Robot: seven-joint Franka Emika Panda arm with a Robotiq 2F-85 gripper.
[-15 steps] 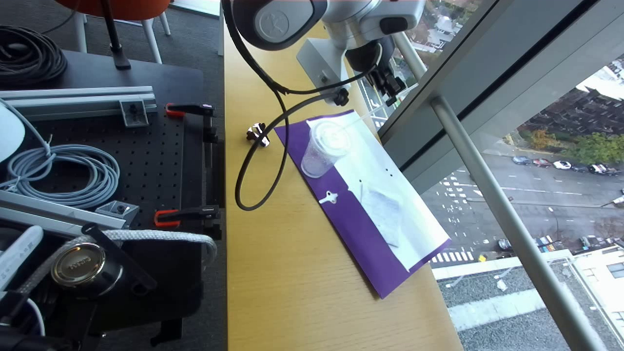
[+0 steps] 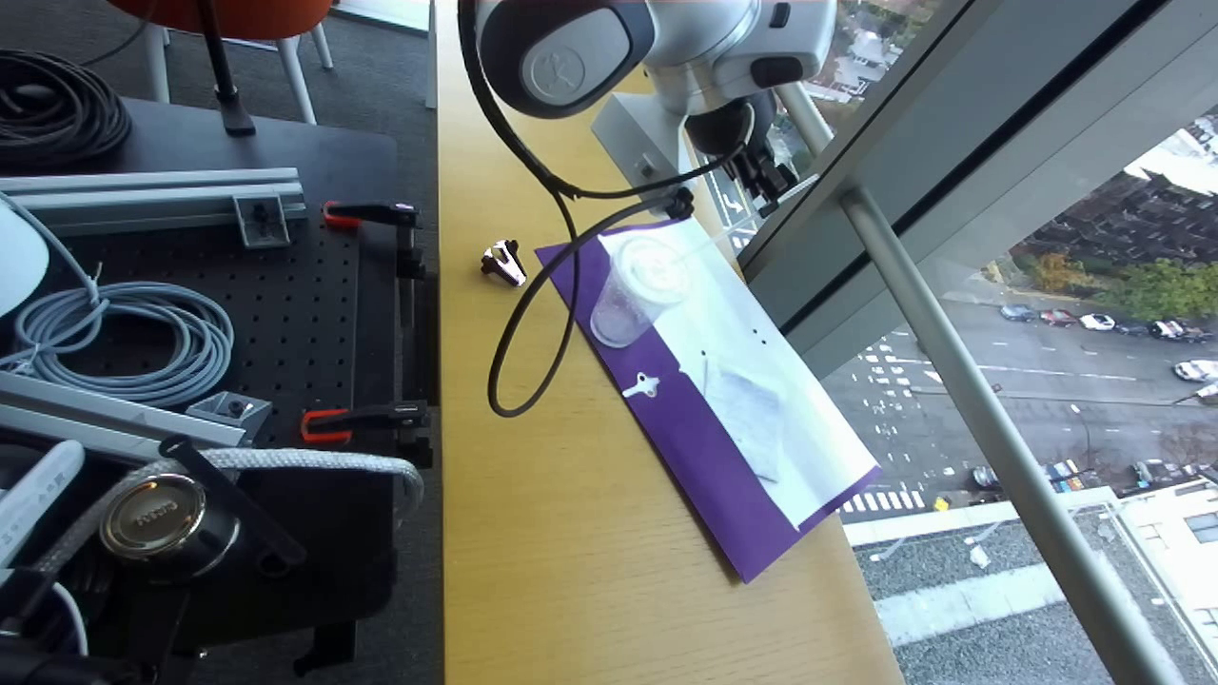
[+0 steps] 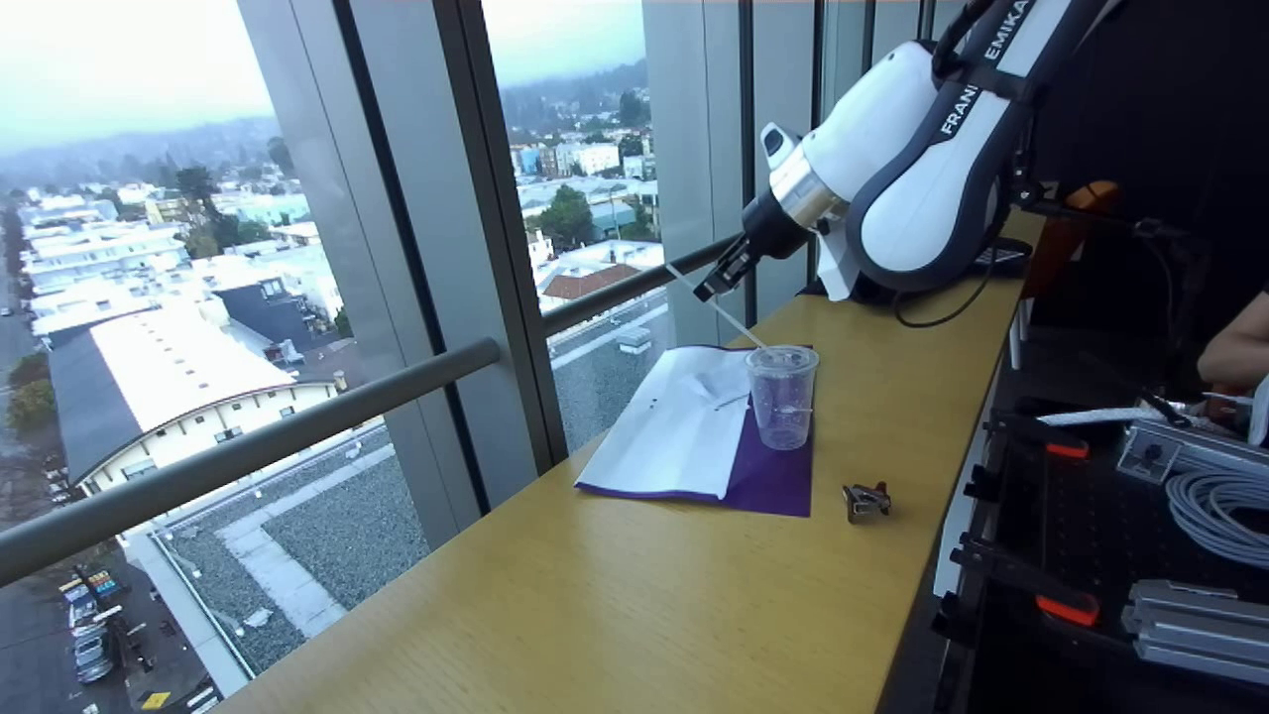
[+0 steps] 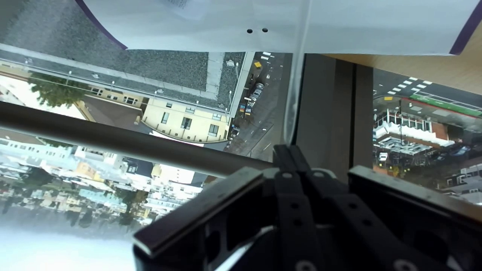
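Note:
A clear plastic cup with a lid point(image 2: 652, 270) point(image 3: 781, 399) stands upright on the purple and white folder. From its lid a thin clear straw point(image 3: 735, 321) slants up toward the window and passes right by my gripper point(image 2: 767, 196) point(image 3: 709, 291). My gripper's fingers are shut together, above the table's window side. In the wrist view, the straw point(image 4: 296, 86) runs down to the closed tips of the gripper and is lost behind or against them. Whether it is pinched there I cannot tell; nothing shows plainly between the fingers.
The folder point(image 2: 714, 457) point(image 3: 773, 482) lies on the wooden table point(image 2: 548, 548). A small metal clip-like object point(image 2: 502, 263) point(image 3: 867, 501) sits near the cup. A window rail point(image 2: 982, 394) runs close to the gripper. The table's front part is clear.
My gripper has shifted slightly toward the window and front. The cup and straw have moved a little the same way, and the arm's cable loop has swung right.

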